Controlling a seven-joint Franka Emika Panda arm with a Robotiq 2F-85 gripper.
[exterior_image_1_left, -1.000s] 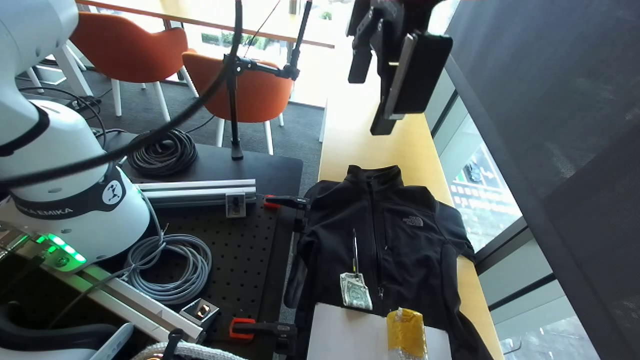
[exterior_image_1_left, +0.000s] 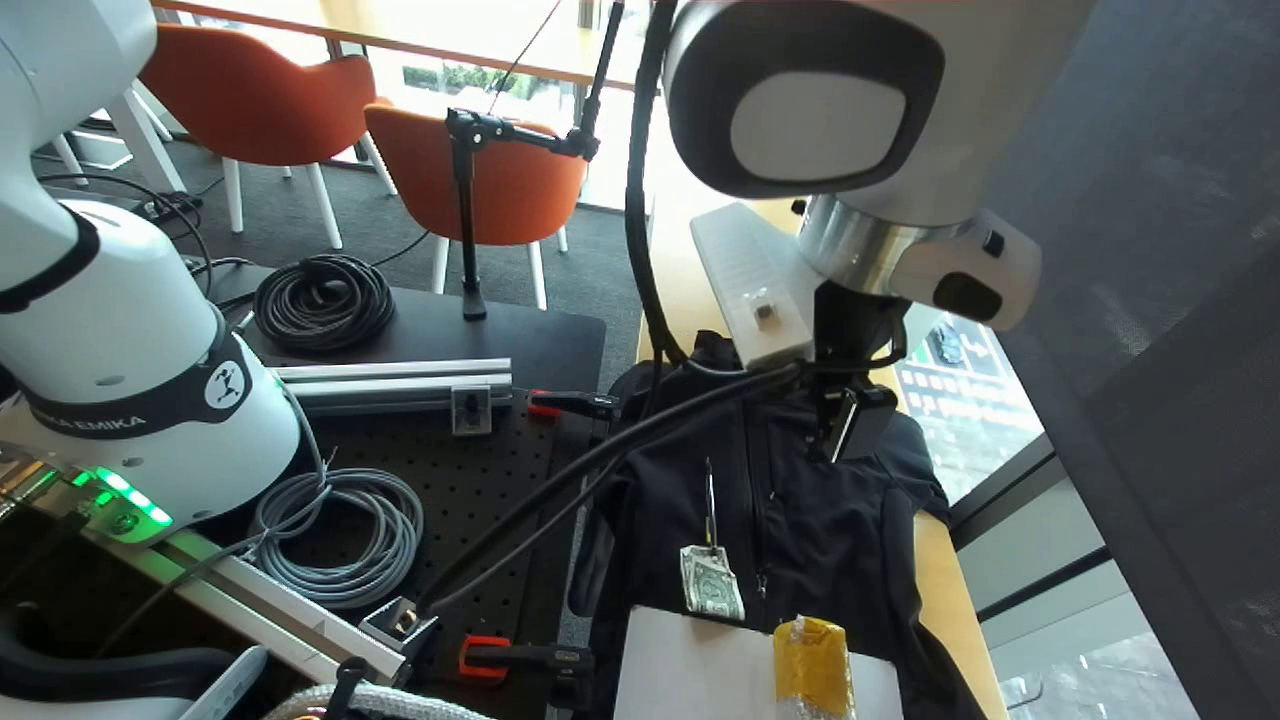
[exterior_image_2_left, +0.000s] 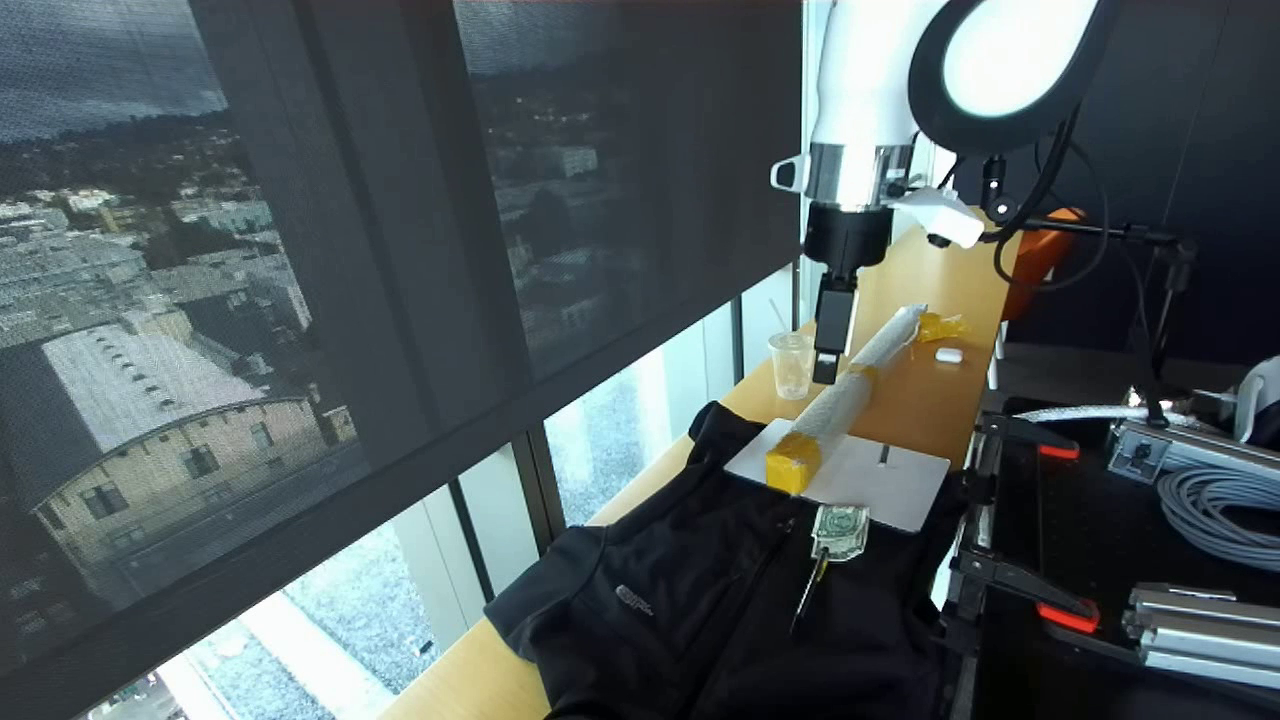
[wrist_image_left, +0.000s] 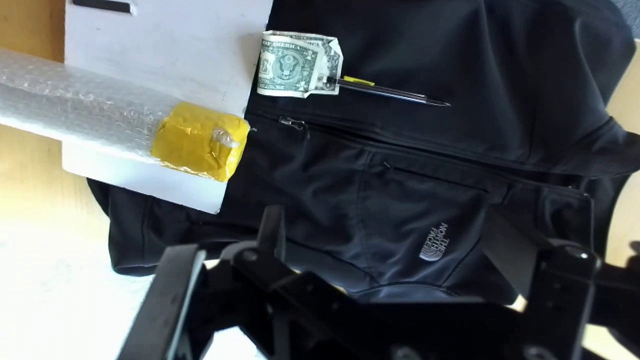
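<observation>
A black zip jacket (wrist_image_left: 420, 204) lies spread on the wooden table. A folded dollar bill (wrist_image_left: 291, 66) rests on it in the wrist view, touching the end of a dark pen (wrist_image_left: 396, 92) with a yellow clip. Beside the bill is a white board (wrist_image_left: 174, 42), crossed by a bubble-wrapped roll (wrist_image_left: 78, 102) with a yellow taped end (wrist_image_left: 201, 141). My gripper is open above the jacket, its fingers (wrist_image_left: 165, 303) wide apart and nothing between them. In exterior view 1, the gripper (exterior_image_1_left: 846, 434) hangs over the jacket's chest, partly hiding it.
A clear plastic cup (exterior_image_2_left: 792, 364) and a small white object (exterior_image_2_left: 949, 355) stand on the far table in exterior view 2. Clamps (exterior_image_1_left: 528, 656) line the table's edge. The window blind (exterior_image_1_left: 1152, 300) rises close beside the arm.
In exterior view 1 the arm has come forward and its gripper has dropped from high above the bare table to over the jacket. The bill, pen and roll have stayed put.
</observation>
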